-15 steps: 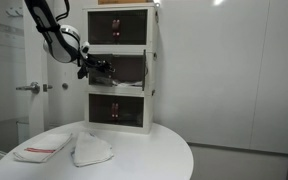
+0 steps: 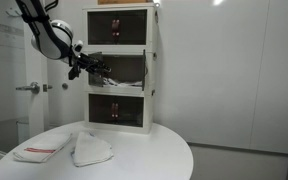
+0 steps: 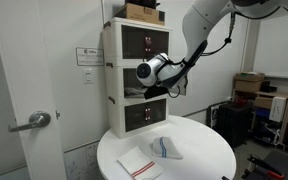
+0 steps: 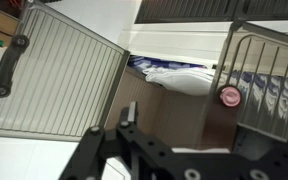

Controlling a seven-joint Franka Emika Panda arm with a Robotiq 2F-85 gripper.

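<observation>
The white cabinet (image 2: 87,105) has three stacked compartments, and the middle one stands open. White folded cloth (image 4: 179,78) lies inside that middle compartment. In the wrist view its left glazed door (image 4: 64,75) is swung wide, and the right door (image 4: 274,85), with a round red piece (image 4: 230,96) on its edge, stands partly open. My gripper is in front of the opening, between the doors. Its dark fingers blur into the dark background, so how far they stand apart is unclear. No held object shows.
On the white round table (image 2: 154,160) below lie a red-striped towel (image 3: 139,163) and a second folded towel (image 3: 167,148). The cabinet's upper (image 2: 118,27) and lower doors (image 2: 116,109) are closed. Boxes sit on shelving (image 3: 269,103) farther right.
The arm has shifted slightly left along the cabinet front. The middle compartment's doors stand wider apart, and more of the white cloth inside shows. The towels on the table have not moved.
</observation>
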